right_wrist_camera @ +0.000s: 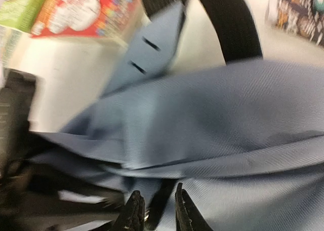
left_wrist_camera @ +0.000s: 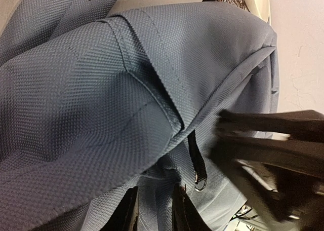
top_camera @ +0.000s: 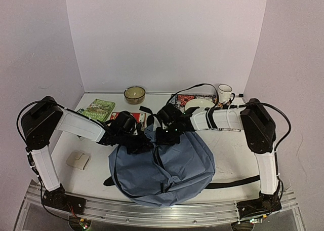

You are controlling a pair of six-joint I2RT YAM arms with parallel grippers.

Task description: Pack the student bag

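Observation:
The grey-blue bag (top_camera: 185, 165) lies open and crumpled across the table's front middle, a dark zipper running down it. Both grippers are close together at its upper opening. My left gripper has its two fingertips apart over the fabric; whether cloth is between them is unclear. My right gripper also shows fingertips apart near a fold and zip pull, with nothing clearly held. A dark part of the other arm blurs the right of the left wrist view.
Books (top_camera: 98, 109) lie back left, a wallet (top_camera: 78, 160) front left. A bowl (top_camera: 134, 94) stands at the back; a plate (top_camera: 200, 103), patterned mat (top_camera: 185, 98) and mug (top_camera: 225, 90) sit back right. The right side has bare table.

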